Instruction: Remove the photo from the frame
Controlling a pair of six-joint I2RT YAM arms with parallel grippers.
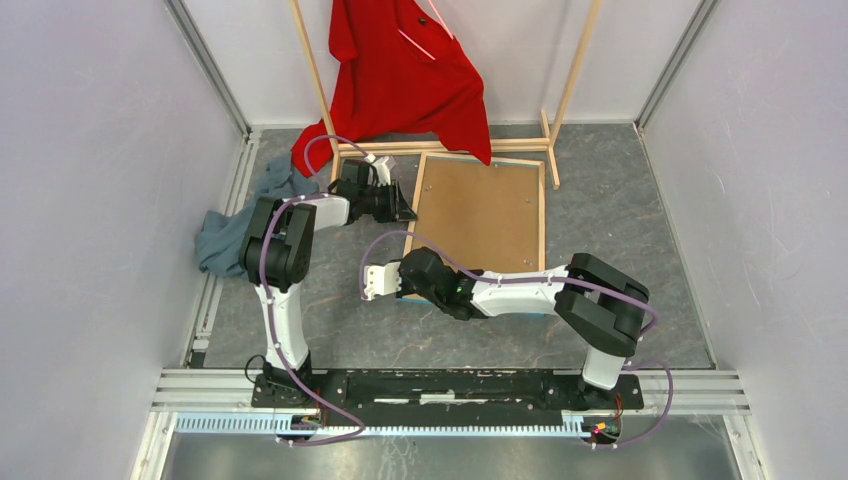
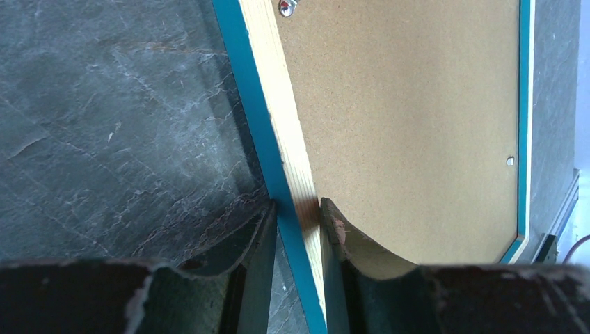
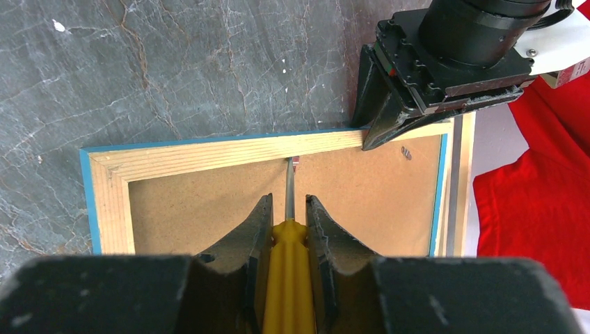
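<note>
A wooden photo frame (image 1: 542,210) with blue edges lies back up, its brown backing board (image 1: 480,210) showing small metal clips. My left gripper is at the frame's left strip, fingertips on either side of the strip (image 2: 291,139), part open. My right gripper is shut on a yellow-handled screwdriver (image 3: 288,278), whose metal blade reaches the inner edge of that same strip beside a small clip (image 3: 295,164). In the top view the right arm covers the frame's near part.
A red garment (image 1: 400,70) hangs on a wooden rack (image 1: 575,60) at the back, reaching the frame's far edge. A blue cloth (image 1: 225,240) lies at the left. Bare floor (image 1: 610,210) is free at the right.
</note>
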